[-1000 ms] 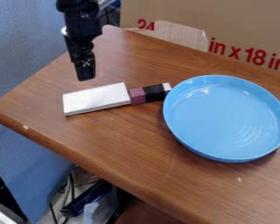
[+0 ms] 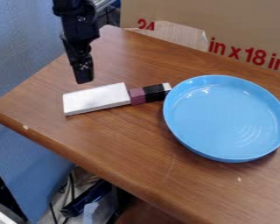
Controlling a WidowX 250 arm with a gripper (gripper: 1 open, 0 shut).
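My gripper (image 2: 83,72) hangs from the black arm at the upper left, above the wooden table and just behind a white flat block (image 2: 95,99). Whether its fingers are open or shut is hard to make out. At the block's right end sits a maroon and black piece (image 2: 147,94), close to the rim of a blue plate (image 2: 224,117) that takes up the right part of the table.
A cardboard box (image 2: 224,26) with red lettering stands along the back, with a pale cardboard flap beside it. The table (image 2: 130,149) is bare at the front and back left. Cables lie below its left edge.
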